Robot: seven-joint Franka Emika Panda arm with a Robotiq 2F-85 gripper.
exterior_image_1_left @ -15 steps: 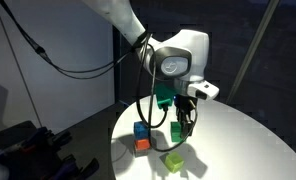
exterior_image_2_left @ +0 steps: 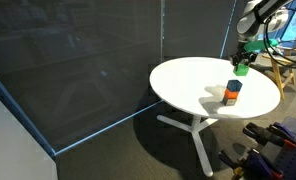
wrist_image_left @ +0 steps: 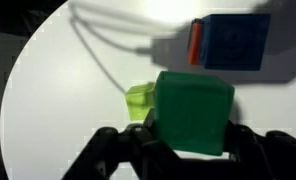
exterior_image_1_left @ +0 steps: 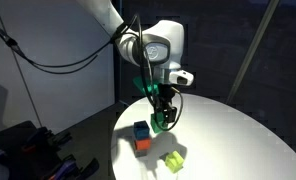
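Observation:
A dark green block (wrist_image_left: 193, 105) is clamped in my gripper, which is shut on it. In exterior view 1 the green block (exterior_image_1_left: 156, 123) hangs from the gripper (exterior_image_1_left: 163, 112), close to the right of a stack. That stack is a blue block (exterior_image_1_left: 141, 129) on top of an orange block (exterior_image_1_left: 142, 144), both upright on the table. A lime green block (exterior_image_1_left: 174, 161) lies by itself nearer the front. From the wrist, the blue block (wrist_image_left: 236, 42) shows beyond the held one, and the lime block (wrist_image_left: 140, 100) is partly covered by it.
The round white table (exterior_image_2_left: 188, 80) is otherwise bare, with wide free room away from the blocks. Dark floor (exterior_image_2_left: 138, 160) lies past its edge. Dark hand clamps hang off to the left in exterior view 1.
In exterior view 1 my gripper has moved left with the green block, toward the blue and orange stack, and slightly up in the picture. The stack and the lime block have stayed put.

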